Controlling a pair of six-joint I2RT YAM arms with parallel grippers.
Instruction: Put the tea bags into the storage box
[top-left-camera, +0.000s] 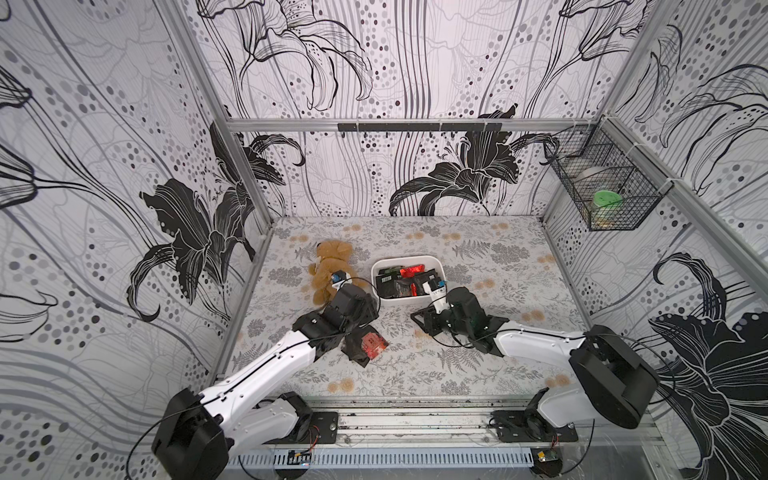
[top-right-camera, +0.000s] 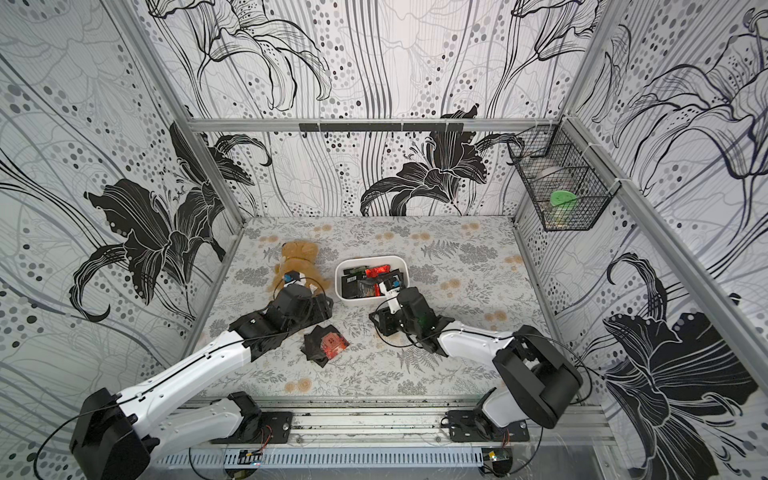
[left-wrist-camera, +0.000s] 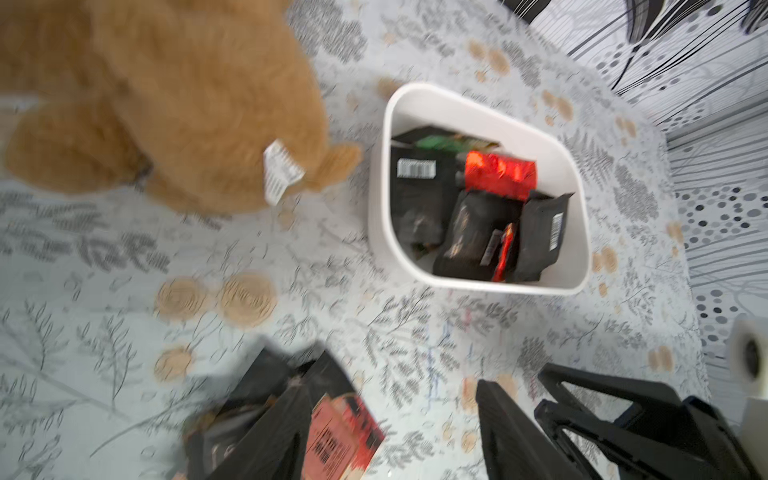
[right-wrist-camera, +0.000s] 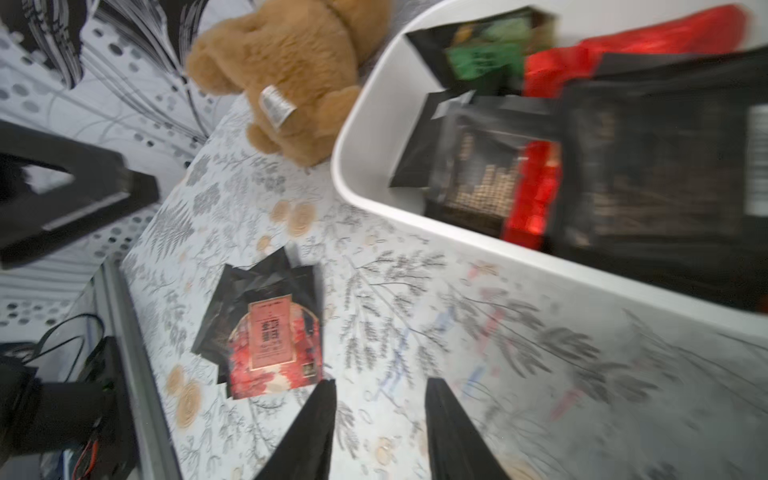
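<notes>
A white storage box (left-wrist-camera: 381, 204) stands mid-table, holding several black, red and green tea bags (left-wrist-camera: 419, 192). Nearer the front lies an overlapping pile of black tea bags, the top one (right-wrist-camera: 272, 344) red and black. Over that pile hovers my left gripper, open, its fingers apart with nothing held. In front of the box hangs my right gripper; its fingers stand part way apart, only table showing between them. The left gripper covers part of the pile in its own wrist view.
A brown teddy bear (top-left-camera: 329, 264) sits left of the box, close to the left arm. A wire basket (top-left-camera: 612, 184) hangs high on the right wall. The table (top-left-camera: 512, 248) is clear right of the box.
</notes>
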